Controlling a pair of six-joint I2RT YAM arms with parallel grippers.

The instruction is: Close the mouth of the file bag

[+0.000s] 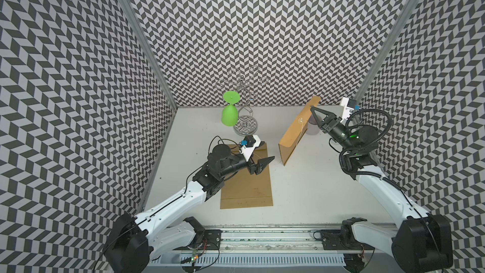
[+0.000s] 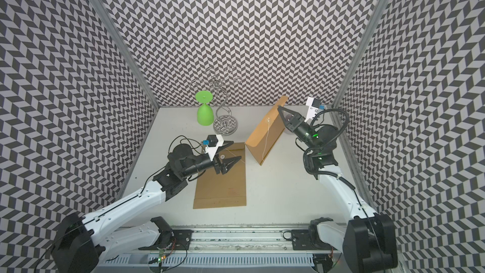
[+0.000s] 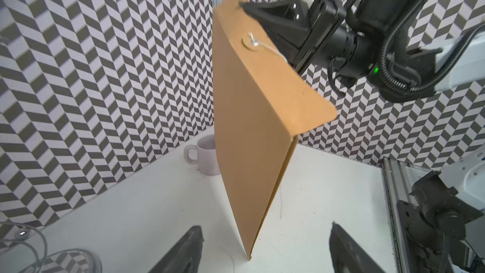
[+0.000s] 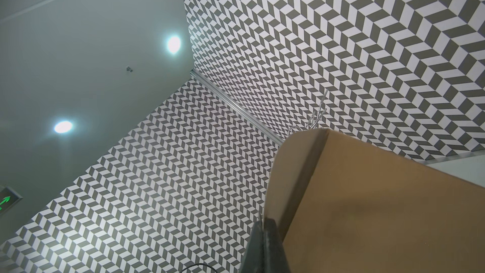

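A brown file bag (image 3: 252, 161) stands upright on its edge at centre right, held at the far top corner by my right gripper, which is shut on its flap edge. Along the top the folded flap (image 3: 283, 86) shows a button (image 3: 251, 41) with a white string, which hangs down the side in the top right view. My left gripper is open with nothing between its fingers, left of the bag's near end and above a second brown folder (image 1: 246, 192) lying flat on the table.
A green object (image 1: 229, 115) and a metal stand (image 1: 245, 129) are at the back centre. A mug (image 3: 204, 156) sits behind the bag. The table's front right and left side are clear.
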